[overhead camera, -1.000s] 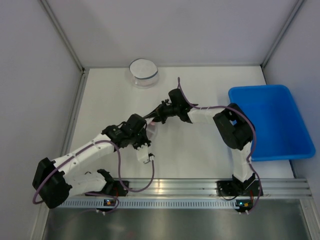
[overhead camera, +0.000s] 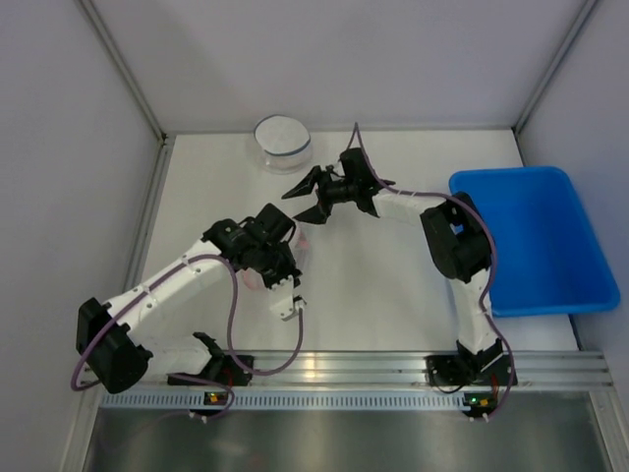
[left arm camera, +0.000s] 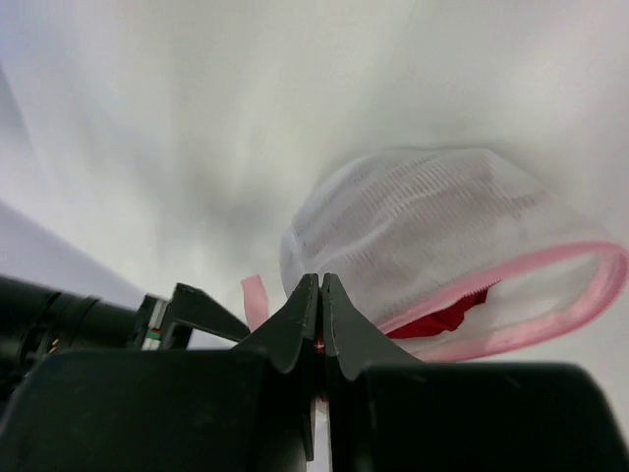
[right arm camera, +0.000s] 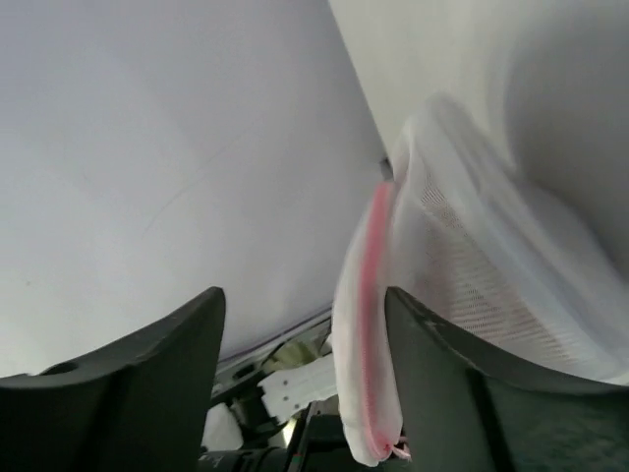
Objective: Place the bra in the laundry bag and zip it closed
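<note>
The white mesh laundry bag [left arm camera: 413,216] with pink trim lies on the white table, red fabric [left arm camera: 437,320] showing inside its opening. My left gripper is shut at the bag's edge, red material showing between its fingers. My right gripper is open above the bag; the pink zip edge [right arm camera: 369,295] of the mesh runs beside its right finger. From above, my left arm covers much of the bag [overhead camera: 300,251], and my right gripper [overhead camera: 313,197] stands just above and right of it.
A blue tray [overhead camera: 531,236] stands at the right. A white round bag [overhead camera: 283,138] with blue trim lies at the back. Table between is clear.
My right gripper has opened and moved up and away from the bag's edge toward the back. My left arm has shifted slightly.
</note>
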